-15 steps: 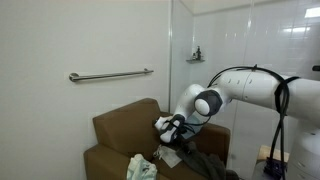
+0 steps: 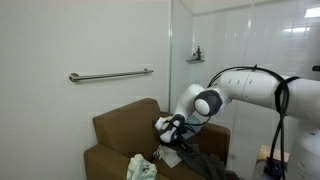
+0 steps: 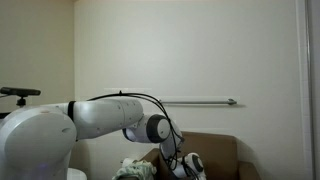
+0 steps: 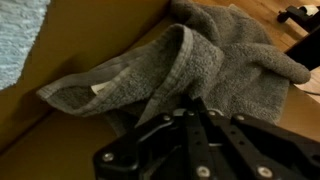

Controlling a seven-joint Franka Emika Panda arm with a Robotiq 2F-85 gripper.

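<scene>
A dark grey towel (image 4: 210, 60) lies crumpled on the brown couch, with a raised fold and a small white tag near one edge. In exterior view 1 the grey towel (image 2: 205, 165) spreads over the seat below the arm. My gripper is at the towel with its fingers shut together. Whether a thin pinch of cloth sits between the tips is too dark to tell. From exterior view 1, the gripper (image 2: 177, 146) points down at the seat, its tips hard to make out.
A pale patterned cloth (image 2: 141, 168) lies on the seat to the left, and another light cloth (image 2: 168, 157) beside the gripper. The couch back (image 2: 125, 125) rises behind. A metal rail (image 2: 110, 75) runs along the wall. A small stand (image 2: 272, 160) is at the right.
</scene>
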